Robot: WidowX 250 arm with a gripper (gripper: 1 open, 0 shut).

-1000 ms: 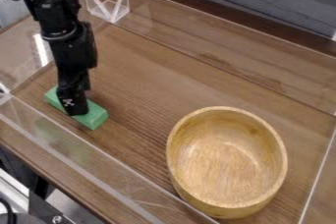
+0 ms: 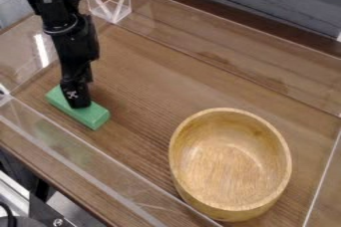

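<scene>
My black gripper [image 2: 76,93] reaches down from the top left to a green block [image 2: 83,113] lying on the wooden table at the left. Its fingertips are low at the block's upper part, open by the look of them, though the block is partly hidden behind them. A round light wooden bowl [image 2: 229,161] stands at the lower right, apart from the block.
The bare table [image 2: 200,62] is clear in the middle and back. Clear panels edge it at the left and front. A clear V-shaped piece with white edges [image 2: 110,4] stands at the back left.
The gripper has shifted slightly at the block, uncovering a little more of it. The bowl has not moved.
</scene>
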